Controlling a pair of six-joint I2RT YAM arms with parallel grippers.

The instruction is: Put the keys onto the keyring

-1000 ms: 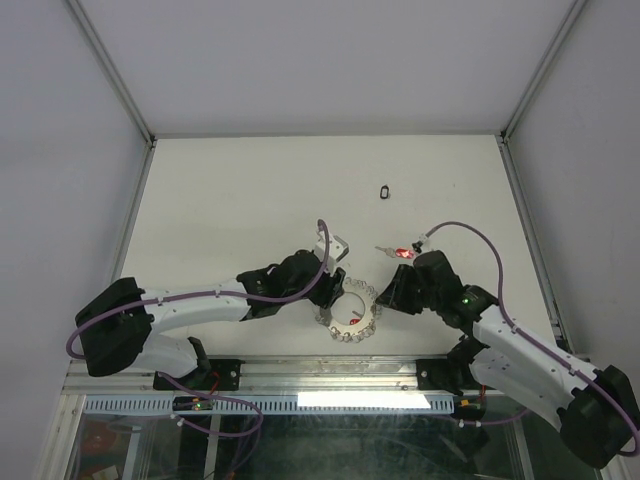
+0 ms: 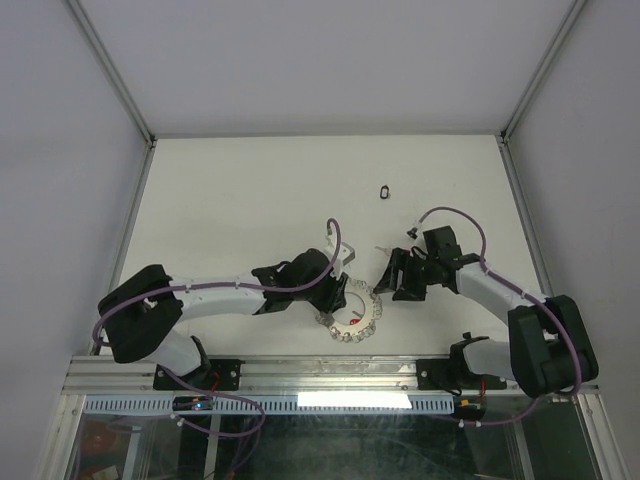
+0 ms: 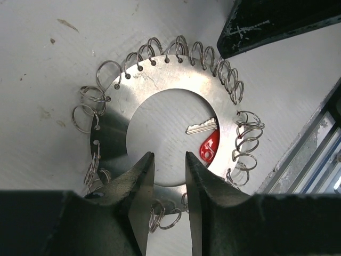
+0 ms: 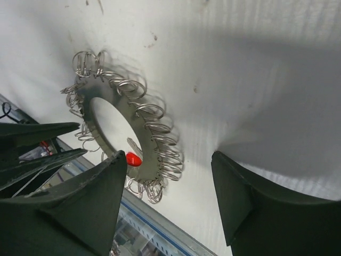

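Observation:
The keyring (image 2: 366,327) is a flat metal ring plate with many small wire loops round its rim, lying near the table's front. Inside its opening lies a key (image 3: 201,127) with a red head (image 3: 210,147); the plate partly overlaps the head, and I cannot tell whether it hangs on a loop. My left gripper is partly open above the plate's edge, nothing between its fingers. My right gripper stands open and empty, just right of the plate. A second key's blade (image 2: 382,248) shows beside the right arm, which hides its head.
A small black clip-like object (image 2: 385,192) lies at the back right. The right gripper's dark finger (image 3: 277,24) is close to the plate's loops. A metal rail (image 2: 300,375) bounds the front. The back and left of the table are otherwise clear.
Both grippers have shifted slightly over the last second, the left one now a little further right over the keyring. The second key's red head has become hidden behind the right arm.

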